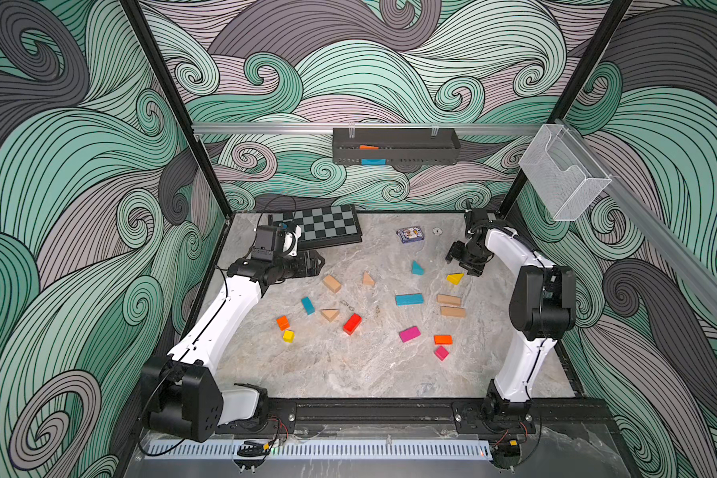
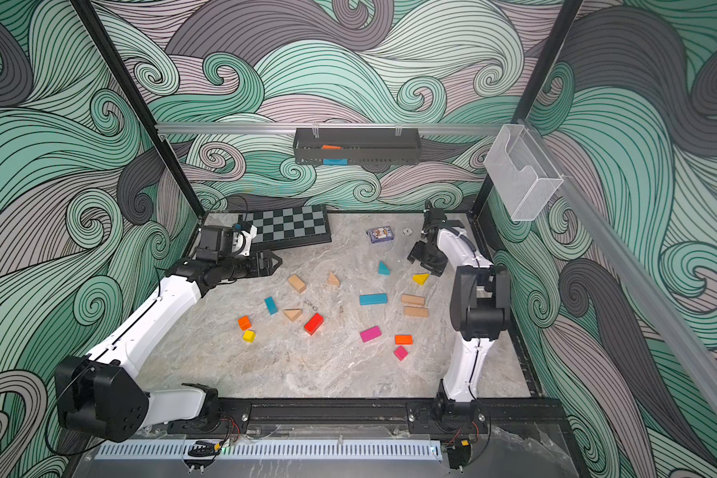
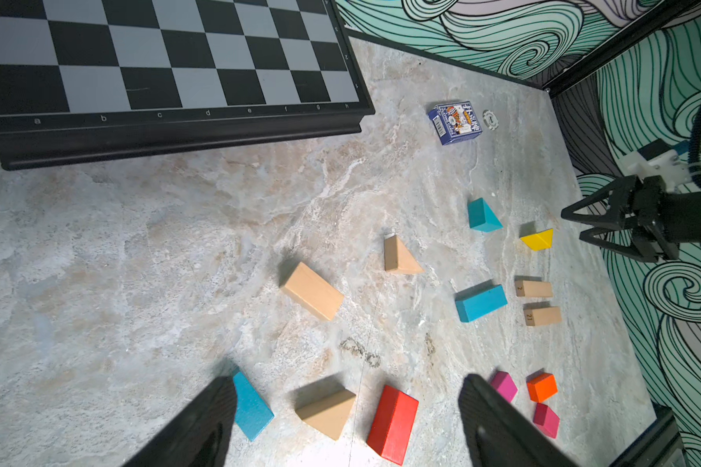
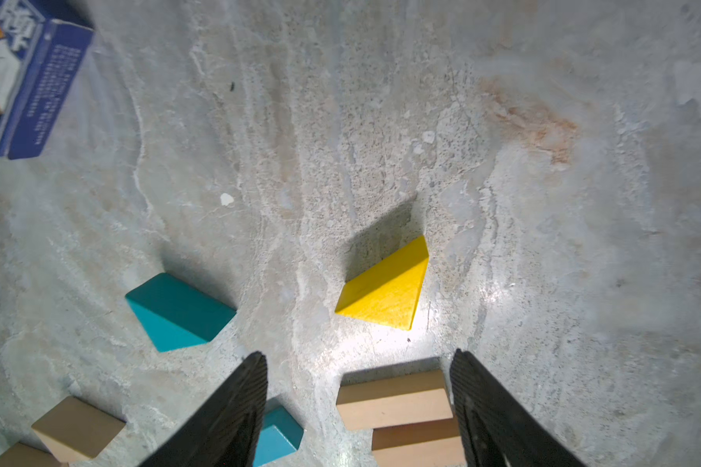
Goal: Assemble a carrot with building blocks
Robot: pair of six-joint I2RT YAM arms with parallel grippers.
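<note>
Loose blocks lie scattered on the marble table. My right gripper (image 1: 460, 259) hangs open above the yellow triangle (image 4: 384, 288), which sits centred between its fingers in the right wrist view, with a teal triangle (image 4: 177, 311) to the left and two wooden blocks (image 4: 391, 400) below. My left gripper (image 1: 310, 263) stands open at the left over bare table, near a wooden block (image 3: 311, 292). Also out are a red block (image 3: 391, 424), blue blocks (image 1: 408, 299), pink blocks (image 1: 408, 334), orange blocks (image 1: 443, 339), more wooden triangles (image 1: 329, 315) and a small yellow block (image 1: 288, 336).
A chessboard (image 1: 314, 223) lies at the back left and a card box (image 1: 410, 234) at the back centre. A black tray (image 1: 396, 143) and a wire basket (image 1: 564, 171) hang on rails above. The front of the table is mostly clear.
</note>
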